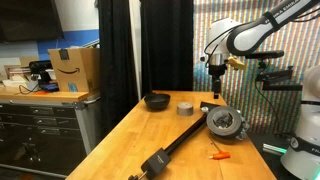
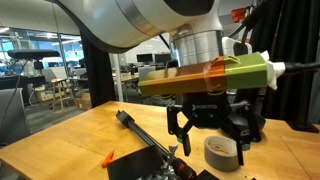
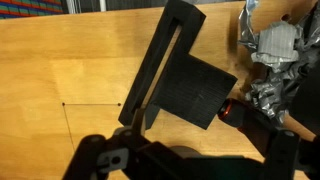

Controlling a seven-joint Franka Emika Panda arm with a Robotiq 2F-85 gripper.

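Note:
My gripper hangs above the right part of the wooden table, fingers pointing down. In exterior view 2 the gripper shows its two dark fingers spread apart, with nothing held between them. The wrist view looks down past the open gripper onto a black slotted bar and a flat black square piece beside it. Crumpled silver material lies to their right. A beige tape roll shows behind the gripper in exterior view 2.
A black pan stands farther back. A round grey-rimmed object and a small orange-red item sit near the right side. Cardboard boxes rest on the left cabinet. Much of the table's left part is bare.

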